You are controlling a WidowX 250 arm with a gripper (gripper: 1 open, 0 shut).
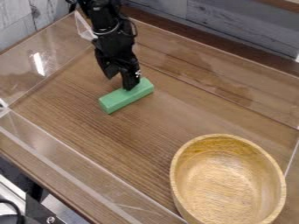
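A black robot arm reaches down from the upper left to the table, its gripper [125,76] low at the upper-right part of a mint-green block [119,101]. The block lies slanted on the wooden table. The fingertips meet or overlap the block's far end; whether they are closed on it is too small to tell.
A large yellow wooden bowl [228,182] sits at the front right of the table. The middle and back right of the table are clear. A grey panelled wall runs along the back, and the table's left edge shows at lower left.
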